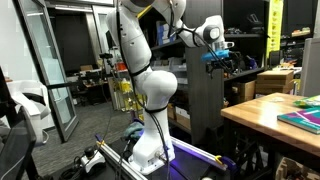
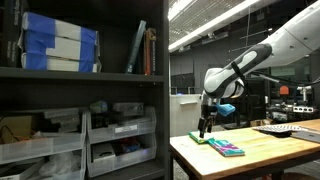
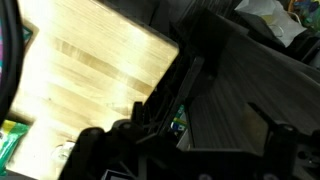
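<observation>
My gripper [image 1: 214,67] hangs from the white arm in front of the tall dark cabinet, high up and left of the wooden table. In the wrist view the gripper stands open over the gap between the table's edge and a dark panel, with nothing between its fingers. On the table in exterior view 2 lie a flat colourful pack [image 2: 226,147] and a green-edged item [image 2: 194,137] beside it. The green item [image 3: 12,138] also shows at the wrist view's left edge.
A dark shelf unit [image 2: 160,85] holds clear plastic bins [image 2: 122,132] and blue-and-white boxes [image 2: 60,43]. A dark perforated tray [image 2: 277,130] lies farther along the table. Much of the tabletop [image 3: 85,75] is bare. Cardboard boxes [image 1: 272,82] stand behind the table.
</observation>
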